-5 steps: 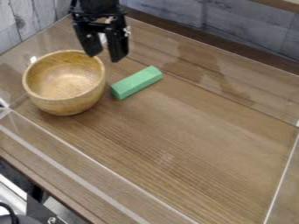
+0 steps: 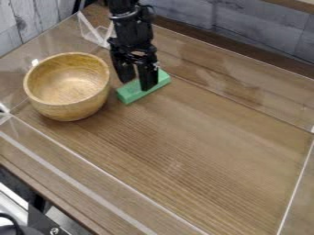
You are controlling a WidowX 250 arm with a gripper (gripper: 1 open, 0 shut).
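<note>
A green rectangular block (image 2: 143, 90) lies on the wooden table just right of a large tan bowl (image 2: 68, 87). My black gripper (image 2: 134, 73) hangs low over the block's back-left part, open, its fingers on either side of that part; whether they touch it is hard to tell.
The wooden table (image 2: 203, 156) is clear to the right and in front. A dark edge with a rail runs along the back right, and the table's left edge shows at the lower left. The bowl stands close to the gripper on the left.
The gripper has come down and forward from above the back of the table to the green block. The block and bowl have not visibly moved.
</note>
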